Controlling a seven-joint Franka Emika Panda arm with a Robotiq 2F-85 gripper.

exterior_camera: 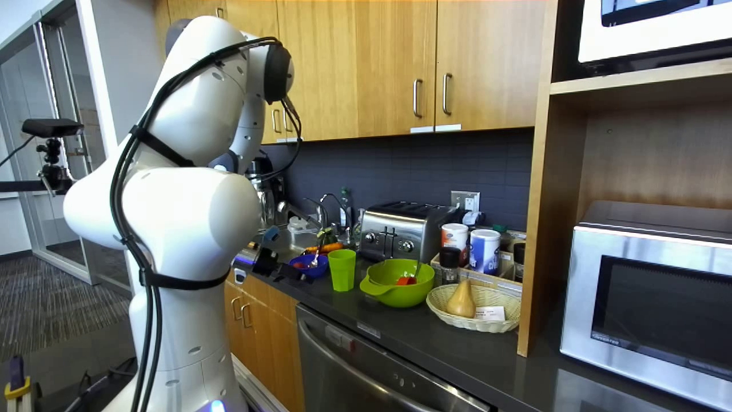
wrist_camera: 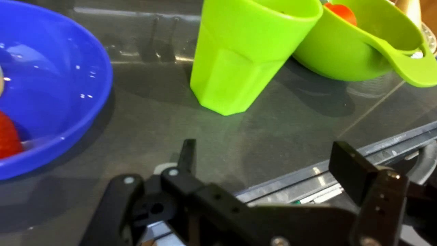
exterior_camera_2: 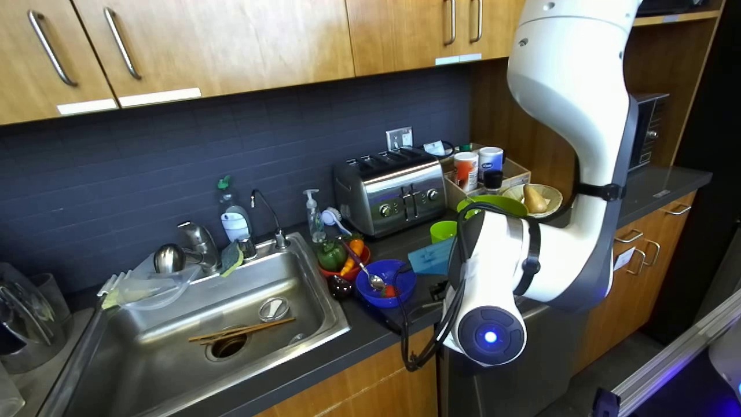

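Note:
In the wrist view my gripper stands with its black fingers wide apart and only bare countertop between them. Just beyond it a bright green cup (wrist_camera: 241, 57) stands upright on the dark counter, not touched by the fingers. To the left is a blue bowl (wrist_camera: 53, 78) with a red strawberry-like item (wrist_camera: 7, 137) inside. A green bowl (wrist_camera: 348, 49) with a spout or handle stands behind the cup to the right, something red in it. In the second exterior view the arm largely hides the gripper, and a spoon (exterior_camera_2: 375, 281) rests in the blue bowl.
A metal sink (exterior_camera_2: 208, 326) with chopsticks lies left of the blue bowl, and a red bowl of vegetables (exterior_camera_2: 366, 257) sits beside it. The toaster (exterior_camera_2: 396, 191) stands against the wall. A wicker basket (exterior_camera: 504, 298) holds a pear-shaped item. The counter's front edge runs close to my fingers.

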